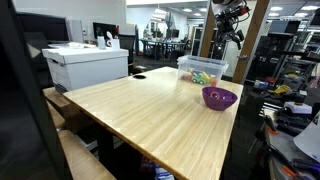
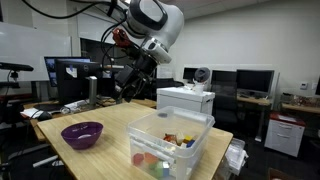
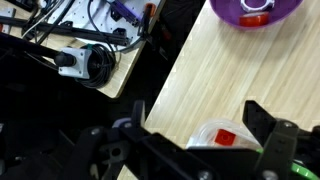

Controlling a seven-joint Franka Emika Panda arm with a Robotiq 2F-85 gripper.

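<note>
Over the far end of the table, my gripper points downward, its two dark fingers set wide apart in the wrist view with nothing seen held between them. A clear plastic box (image 2: pixel 150 127) holding several colourful items stands on the table; part of it appears below the gripper in the wrist view, with a red piece (image 3: pixel 226 137) inside. To one side of the box, apart from it, is a purple bowl (image 1: pixel 220 101). Inside the bowl are a red object (image 3: pixel 254 19) and a pale ring-like item (image 3: pixel 257 5).
The wooden table (image 1: pixel 140 105) is bare over most of its length. A small black disc (image 1: pixel 139 76) lies toward its back edge. Cables and a black device (image 3: pixel 75 63) sit beside the table edge. White cabinets (image 1: pixel 90 70) stand behind.
</note>
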